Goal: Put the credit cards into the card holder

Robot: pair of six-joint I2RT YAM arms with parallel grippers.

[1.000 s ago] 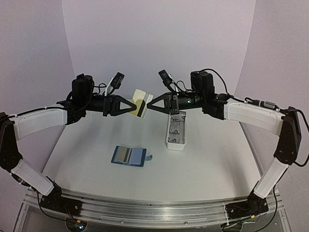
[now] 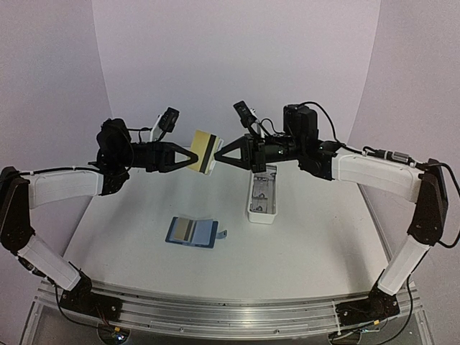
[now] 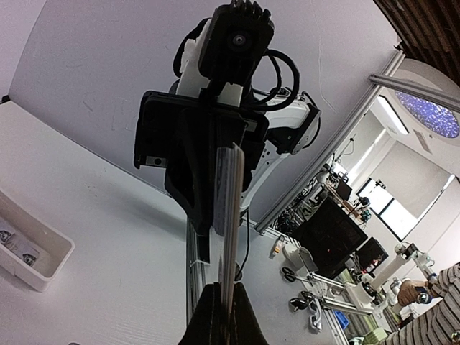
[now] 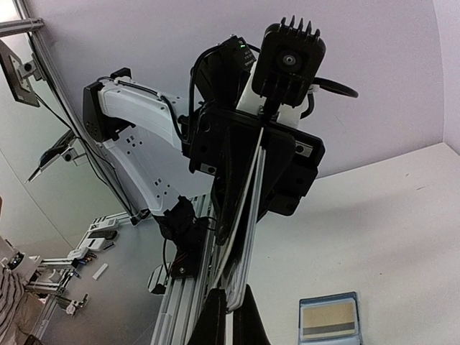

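Observation:
A small stack of cards (image 2: 205,151) stands on edge above the table, its front card yellow with a dark stripe and white edges showing behind. My left gripper (image 2: 195,158) is shut on the stack's left side. From the opposite side, my right gripper (image 2: 216,154) is shut on the right edge. In the left wrist view the cards (image 3: 231,208) appear edge-on, close together. Seen from the right wrist, the edges of the cards (image 4: 251,208) split slightly into two groups. The blue card holder (image 2: 192,232) lies open on the table below, a tan card-like panel in its left half.
Behind the holder and to its right is a long white tray (image 2: 262,215) with patterned items inside. A small blue tab (image 2: 221,234) sticks out from the holder's right side. Elsewhere the white table is clear.
Over the last second the left gripper has shifted slightly left and the yellow card has turned a little. Less white shows at the stack's right side. The right gripper has moved slightly left.

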